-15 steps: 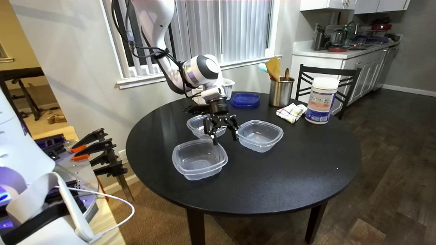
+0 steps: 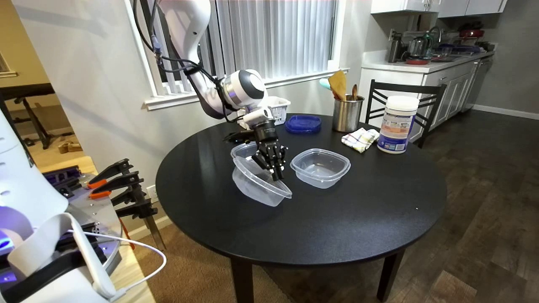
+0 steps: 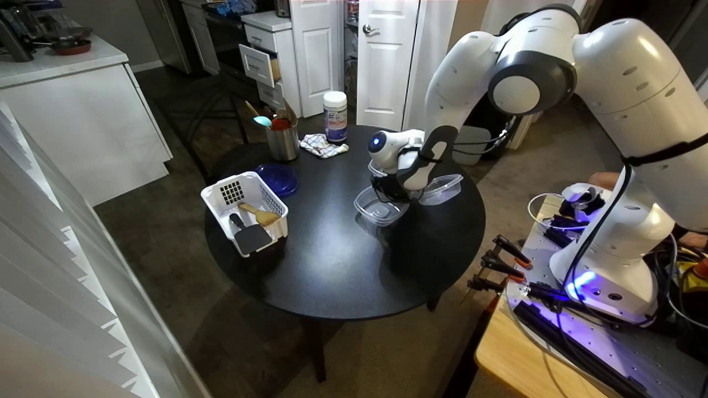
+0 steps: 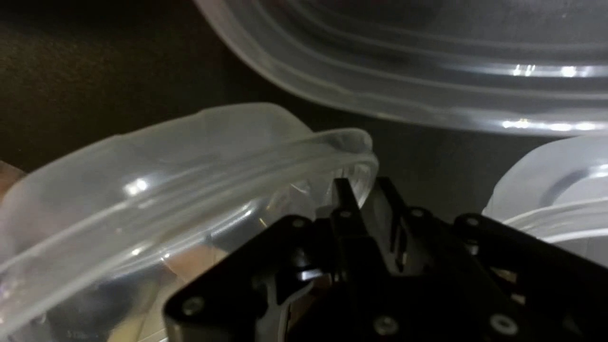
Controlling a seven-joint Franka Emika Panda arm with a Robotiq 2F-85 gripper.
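Observation:
A clear plastic container (image 2: 261,191) stands steeply tilted on the black table, its open side turned up toward my gripper (image 2: 277,174). In the wrist view the dark fingers (image 4: 343,196) are close together at a corner of that container's rim (image 4: 356,149). Part of the rim appears to run between the fingertips, but whether they clamp it cannot be told. Two more clear containers sit upright: one to the right (image 2: 323,171), and one behind (image 2: 243,149), partly hidden by the tilted one and the gripper.
At the back are a blue lid (image 2: 303,124), a white basket (image 3: 284,222) with utensils, a metal utensil pot (image 2: 347,115), a checked cloth (image 2: 360,139) and a white-lidded tub (image 2: 397,126). The table's front and right (image 2: 374,212) are clear.
The front container was flat and upright; now it is tilted and shifted right and back. My gripper's fingers were wide apart and have drawn close together at its rim.

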